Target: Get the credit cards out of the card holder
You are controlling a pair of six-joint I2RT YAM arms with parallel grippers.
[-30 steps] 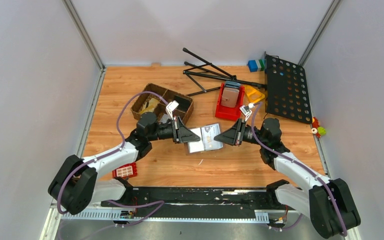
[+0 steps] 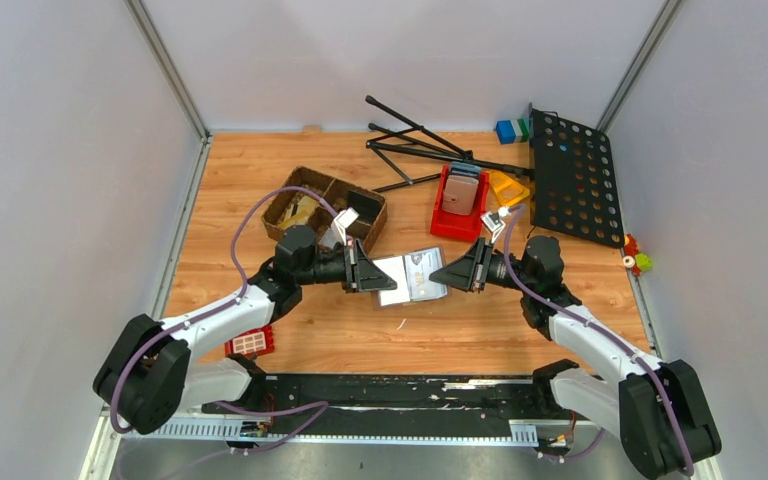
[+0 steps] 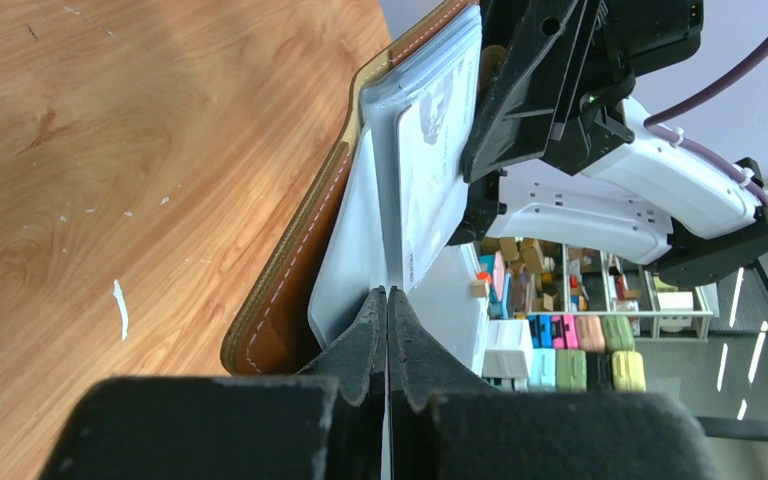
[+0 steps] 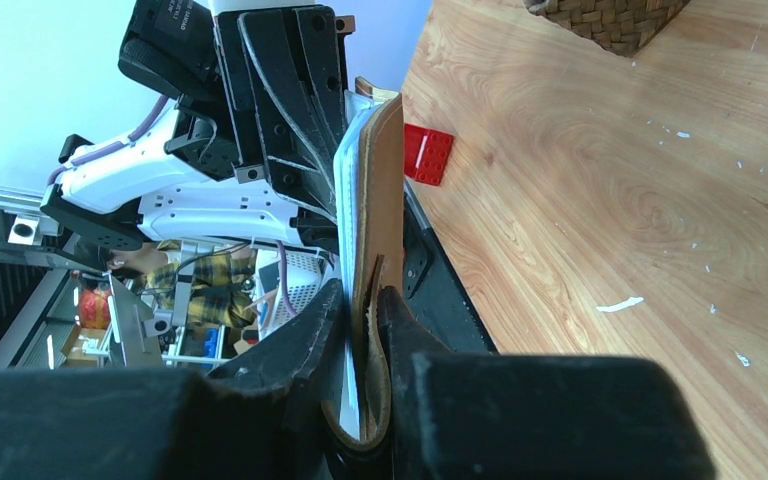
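Note:
Between the two arms the card holder (image 2: 432, 280) is held open above the table, its clear sleeves facing up. In the left wrist view its brown leather cover (image 3: 285, 275) is seen edge-on, with a pale credit card (image 3: 435, 170) lying in the sleeves. My left gripper is shut with its fingertips together and nothing between them. The card's lower corner is just above those tips, outside the fingers. My right gripper is shut on the card holder, pinching the leather and sleeves at the opposite edge.
A woven basket (image 2: 270, 222) with compartments stands behind the left arm. Behind the holder is a red tray (image 2: 440, 222) with a pinkish item in it. A black folding stand (image 2: 420, 150) and perforated panel (image 2: 572, 180) fill the back right. Open wood lies in front of the holder.
My left gripper has shifted slightly left and toward the front in the top view. My right gripper keeps its grip, nearly still.

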